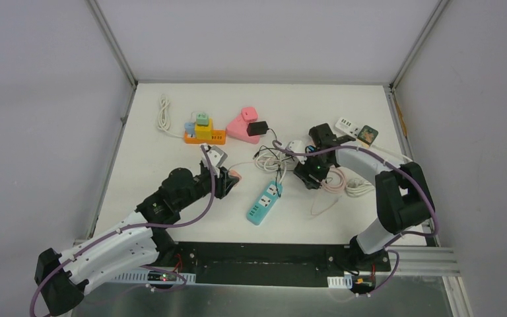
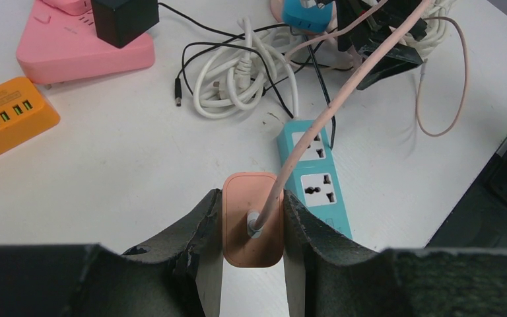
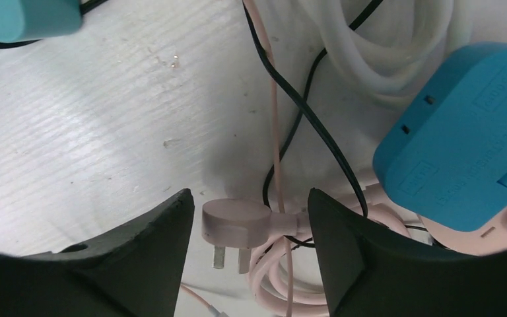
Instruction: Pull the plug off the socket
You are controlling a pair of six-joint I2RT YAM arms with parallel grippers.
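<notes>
Pinched in my left gripper is a salmon-pink block with a pink cable running from its face. It is held above the table, near the teal power strip. In the right wrist view, a pink plug with two bare metal prongs lies between the parted fingers of my right gripper. The fingers are part open, and contact with the plug cannot be made out. To the right, a blue adapter sits against a pink socket piece, mostly hidden.
Black wires and coiled white cable crowd the space beside my right gripper. At the back stand an orange strip, a pink socket block and a black adapter. The front centre-left table is bare.
</notes>
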